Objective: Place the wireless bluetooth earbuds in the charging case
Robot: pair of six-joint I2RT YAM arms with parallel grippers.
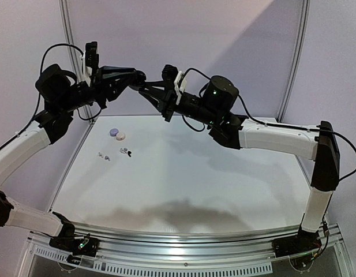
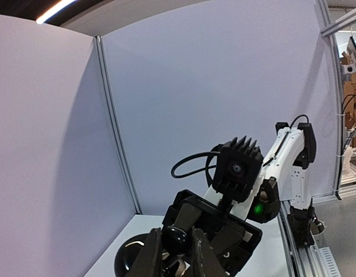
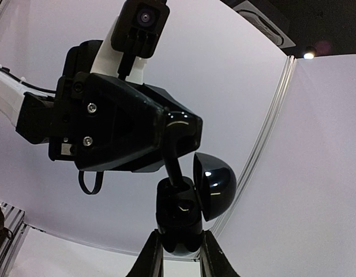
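In the right wrist view, my right gripper is shut on the black charging case, held in the air with its rounded lid standing open. My left gripper is shut on a glossy black earbud. The earbud's stem points down at the top of the case; how far it goes in is hidden. From above, the left gripper and right gripper meet tip to tip, the dark pieces between them blending together.
Far below on the white table lie a purple round case, a pale pink one, and several small earbuds. Most of the table is bare. The back wall stands behind both arms.
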